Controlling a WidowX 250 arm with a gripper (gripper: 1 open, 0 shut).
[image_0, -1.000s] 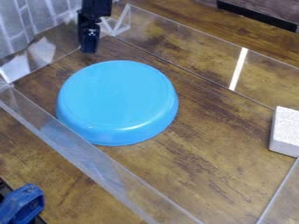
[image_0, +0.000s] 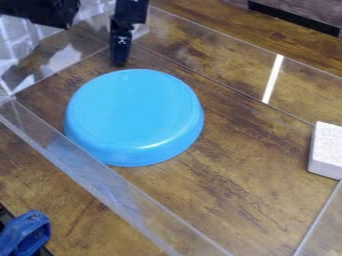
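Note:
A large blue upside-down bowl or lid (image_0: 134, 115) rests on the wooden floor inside a clear-walled enclosure. My dark gripper (image_0: 119, 50) is low at the top left, behind the blue piece and apart from it. It is small and dark, and I cannot make out whether it is open or shut, or whether anything is between its fingers.
A white block (image_0: 325, 150) lies at the right edge, and a white strip (image_0: 273, 79) is at the upper right. Clear walls (image_0: 94, 175) border the area. A blue object (image_0: 23, 235) sits at the bottom left. The centre-right floor is bare.
My gripper has moved slightly right from where it was at the back left, and more of the dark arm shows at the top left. The blue piece is unmoved.

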